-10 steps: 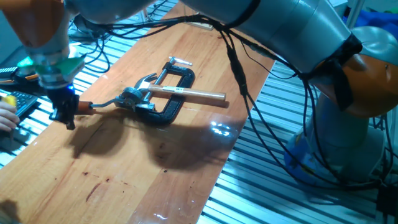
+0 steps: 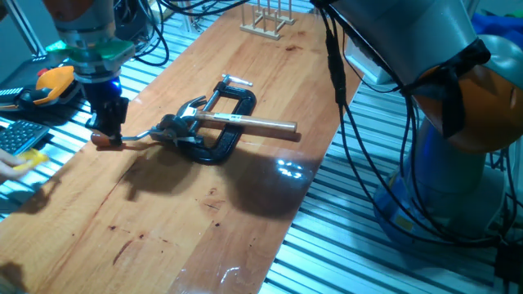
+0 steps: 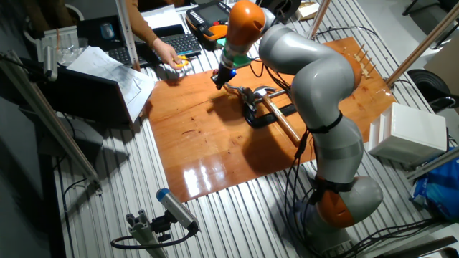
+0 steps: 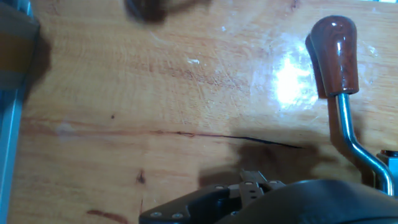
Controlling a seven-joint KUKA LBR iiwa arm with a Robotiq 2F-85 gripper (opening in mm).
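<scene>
A crank with a brown handle [image 4: 336, 53] and a bent steel rod [image 4: 348, 127] lies on the wooden table. In exterior view 1 the rod runs from the handle [image 2: 103, 140] to a dark metal tool [image 2: 173, 131]. My gripper [image 2: 109, 129] points down close to the handle and partly overlaps it in that view. In the wrist view the gripper shows at the bottom edge, left of and apart from the handle. Nothing is seen held there. Its far side is hidden, so whether the gripper is open or shut is unclear.
A hammer [image 2: 257, 123] rests across a black C-clamp [image 2: 216, 153] beside the metal tool. A person's hand [image 3: 166, 53] with a yellow object [image 3: 182, 64] is at the table edge. A wooden rack [image 2: 265, 20] stands at the far end. The near table is clear.
In exterior view 1 my gripper has moved right and toward the back, past the handle's end. The arm and its cables shifted along. The hand with the yellow object moved further into view.
</scene>
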